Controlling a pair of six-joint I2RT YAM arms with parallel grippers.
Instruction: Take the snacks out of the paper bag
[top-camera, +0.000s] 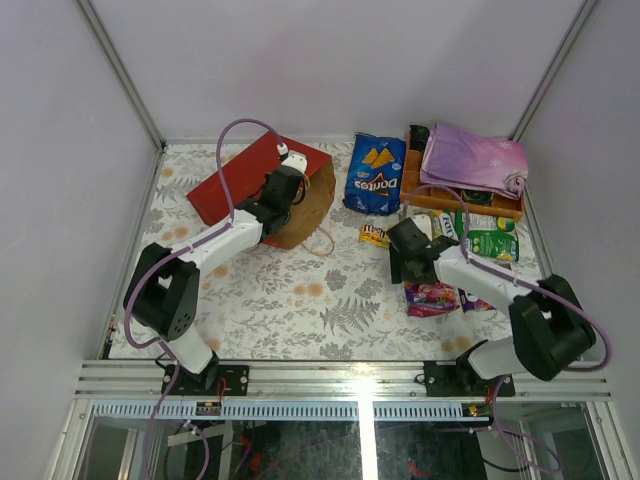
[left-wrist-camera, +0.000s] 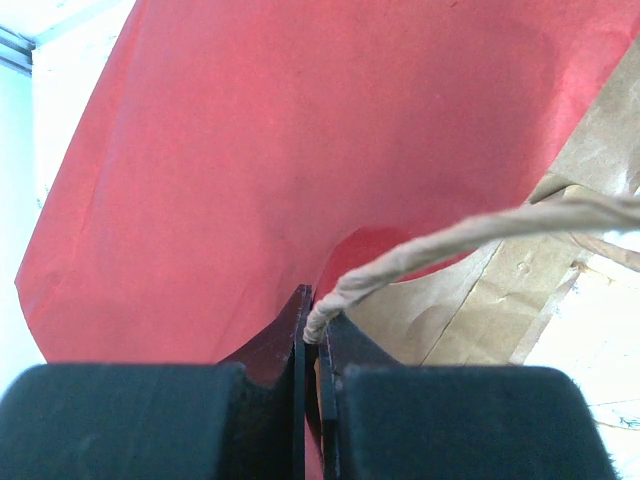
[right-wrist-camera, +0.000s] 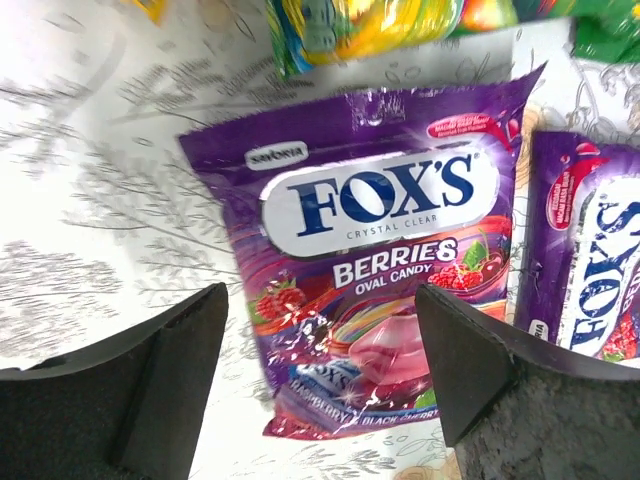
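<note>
A red paper bag (top-camera: 230, 186) lies on its side at the back left, its brown opening facing right. My left gripper is shut at its red edge, by a twisted handle (left-wrist-camera: 440, 250); whether anything thin is between the fingers is hard to tell. My right gripper stands open over a purple Fox's Berries candy bag (right-wrist-camera: 380, 200), with a second Fox's bag (right-wrist-camera: 590, 250) beside it. A blue Doritos bag (top-camera: 375, 175), green snack packs (top-camera: 488, 240) and a small yellow pack (top-camera: 370, 235) lie on the right half of the table.
A wooden tray (top-camera: 410, 170) with a folded purple cloth (top-camera: 475, 160) sits at the back right. The front middle of the patterned table (top-camera: 310, 320) is clear.
</note>
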